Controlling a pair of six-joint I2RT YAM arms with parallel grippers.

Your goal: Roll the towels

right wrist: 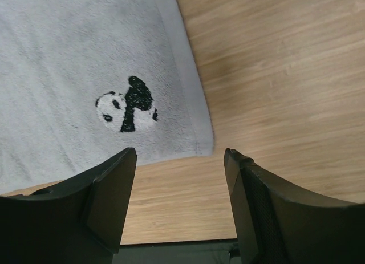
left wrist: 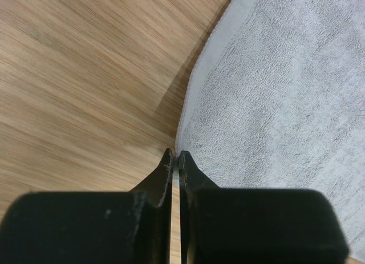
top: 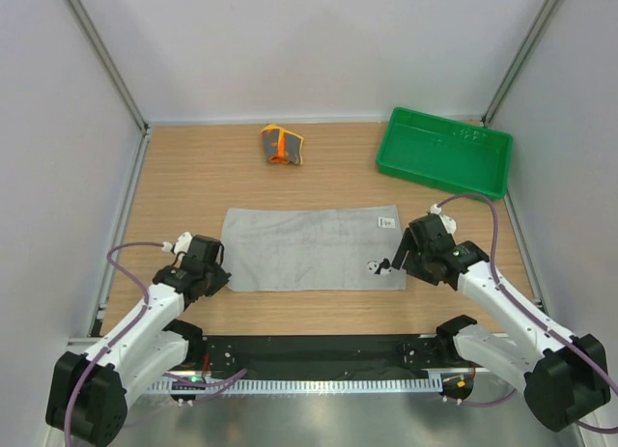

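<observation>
A grey towel (top: pixel 307 249) lies spread flat on the wooden table, a panda patch (right wrist: pixel 127 104) close to its near right corner and a white label (top: pixel 386 223) farther up the right side. At the near left corner, my left gripper is shut on the towel, its fingertips pinching the hemmed edge. My right gripper stands open over the near right corner. That corner (right wrist: pixel 204 145) shows between its fingers, untouched as far as I can see.
A green basket (top: pixel 388 148) stands empty at the back right. Near the back wall lies a grey and orange folded cloth (top: pixel 283 146). Bare table (top: pixel 183 177) surrounds the towel.
</observation>
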